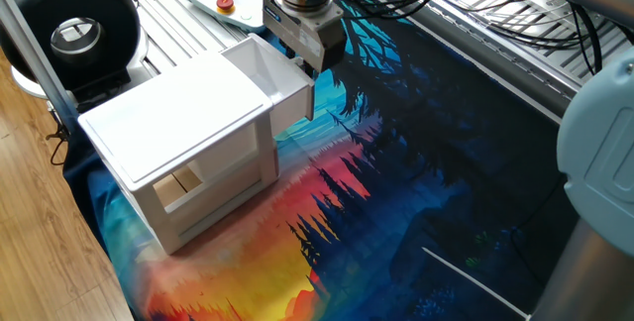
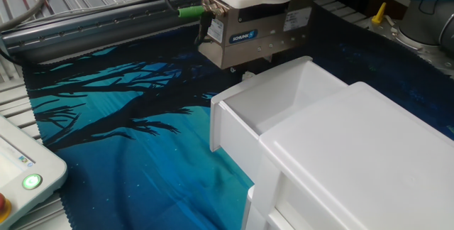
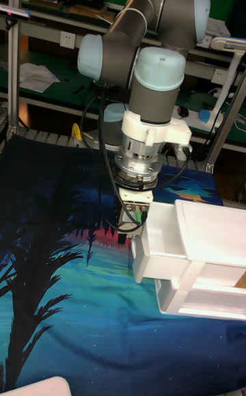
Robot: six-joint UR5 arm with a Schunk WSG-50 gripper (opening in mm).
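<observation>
A white drawer unit (image 1: 178, 113) stands on the printed cloth, its upper drawer (image 2: 273, 99) pulled out and empty as far as its inside shows. My gripper (image 2: 254, 75) hangs fingers-down by the outer end of that drawer, close to its front panel (image 2: 225, 127). In exterior view 3 the gripper (image 3: 122, 236) is just beside the same panel. The fingertips are dark and small, partly covered by the drawer or gripper body, so their spacing and any contact with the panel cannot be made out.
A tablet-like pendant with a red button (image 1: 226, 4) lies behind the unit. Cables hang along the arm (image 3: 152, 89). The dark cloth (image 1: 446, 182) to the unit's right is largely clear, and a metal rail (image 1: 475, 53) runs along its edge.
</observation>
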